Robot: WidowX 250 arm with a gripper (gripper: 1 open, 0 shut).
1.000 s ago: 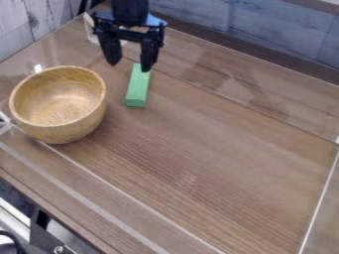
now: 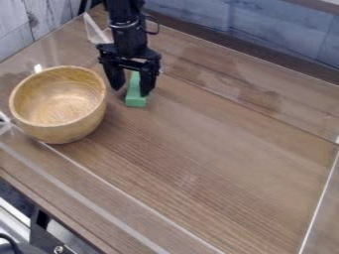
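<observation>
A green block (image 2: pixel 137 91) lies on the wooden table, right of a wide tan bowl (image 2: pixel 54 104). My dark gripper (image 2: pixel 133 69) hangs low over the far end of the block, its arm reaching up to the top of the view. The gripper stands open around the block's upper part; whether its fingers touch it is too small to tell.
The bowl fills the left side of the table. The centre and right of the table (image 2: pixel 232 149) are otherwise bare. A wall runs along the back.
The gripper has come down toward the green block, looking narrower than before. The block and bowl have stayed in place.
</observation>
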